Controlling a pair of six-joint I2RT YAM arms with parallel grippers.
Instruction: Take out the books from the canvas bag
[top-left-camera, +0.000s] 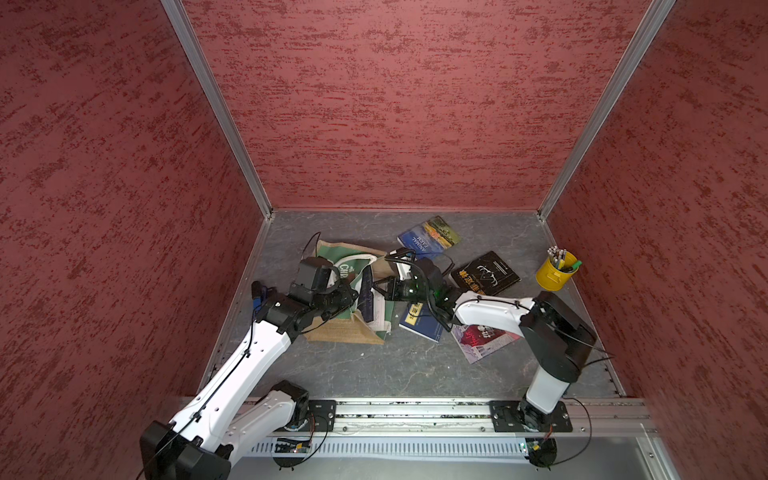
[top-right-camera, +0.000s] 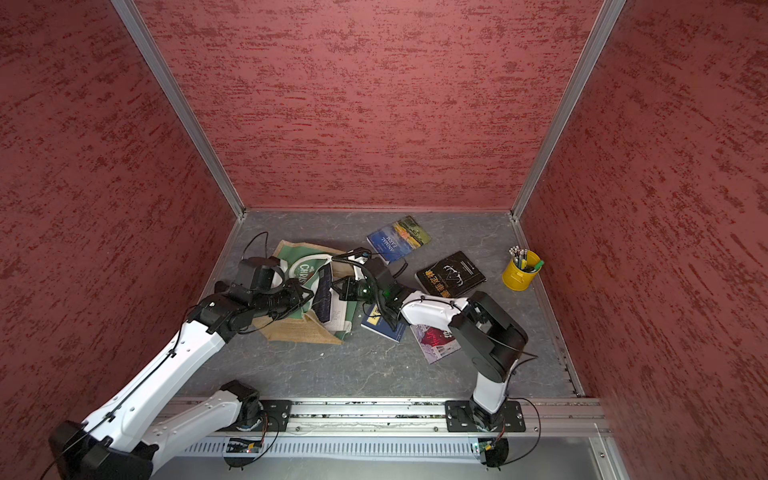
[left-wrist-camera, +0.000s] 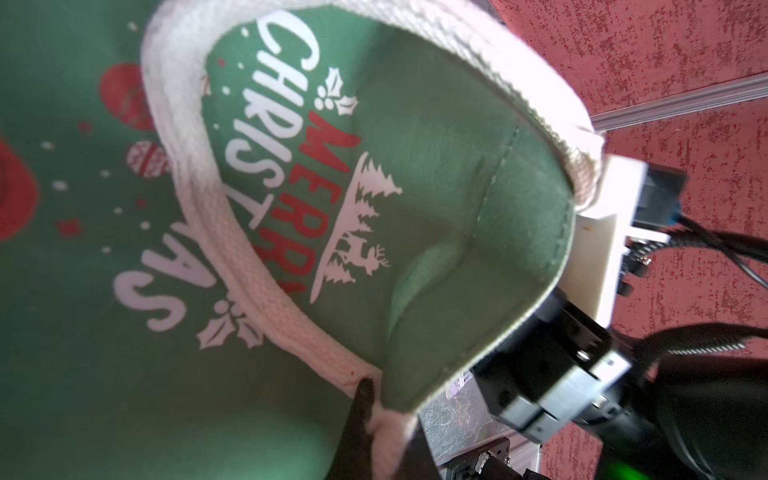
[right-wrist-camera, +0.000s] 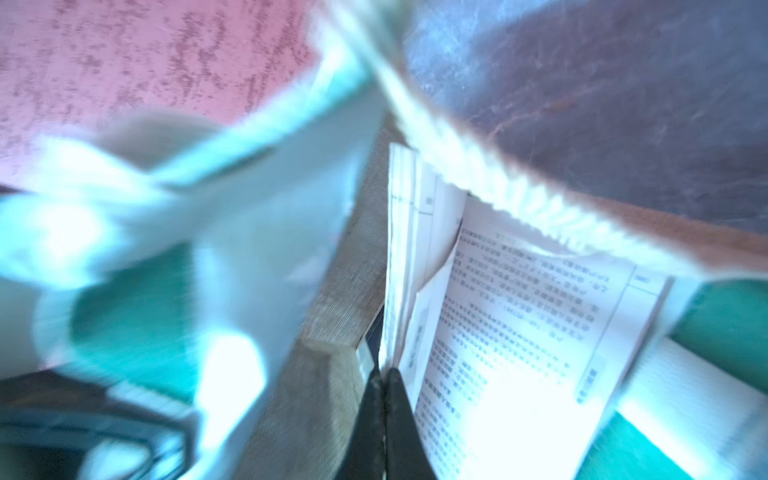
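Note:
The green canvas bag (top-left-camera: 345, 325) with tan side panels lies at left centre, its mouth facing right. My left gripper is shut on its white handle (left-wrist-camera: 240, 272), lifting the printed panel. A book with a dark cover (top-left-camera: 366, 294) sticks up in the bag's mouth. Its white printed pages (right-wrist-camera: 520, 344) lie spread in the right wrist view. My right gripper is shut at the edge of those pages; I cannot tell whether a leaf is pinched between its fingers.
On the table to the right lie a blue-and-yellow book (top-left-camera: 429, 237), a black book (top-left-camera: 485, 274), a navy book (top-left-camera: 422, 324) and a pinkish book (top-left-camera: 480, 342). A yellow pen cup (top-left-camera: 552, 276) stands farther right. The front table is clear.

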